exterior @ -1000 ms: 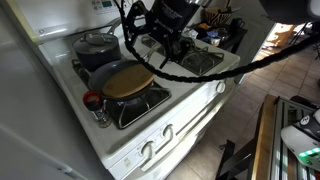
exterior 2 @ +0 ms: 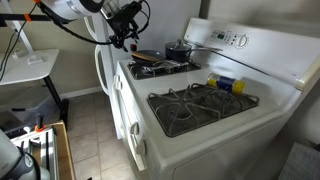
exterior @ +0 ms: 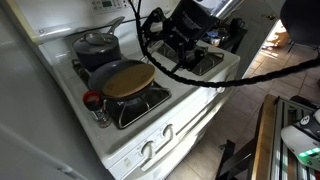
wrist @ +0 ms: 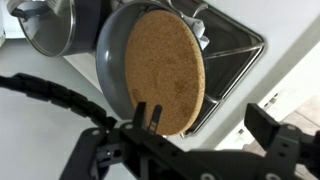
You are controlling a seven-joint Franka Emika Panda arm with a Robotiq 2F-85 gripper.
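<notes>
Seen from the wrist, my gripper is open, with its fingers wide apart and nothing held between them. Below it lies a dark frying pan [wrist: 114, 68] on the stove, holding a round, flat brown disc [wrist: 165, 70]. From outside, the gripper [exterior: 180, 60] hangs above the stove, to the right of the pan and clear of it. In the other exterior view the gripper [exterior 2: 127, 40] shows near the stove's far end, partly lost among cables and arm parts.
A lidded pot [exterior: 97, 46] stands behind the pan. A jar with a red top [exterior: 93, 100] is close to the pan's left side. Farther along the white stovetop lies a yellow and blue item [exterior 2: 226, 83], near empty burner grates [exterior 2: 200, 108]. A black cable loops beside the arm.
The arm and gripper have shifted rightward in exterior view 1, away from the pan, and the cable loop has moved with them. Pan, disc and pot have stayed in place.
</notes>
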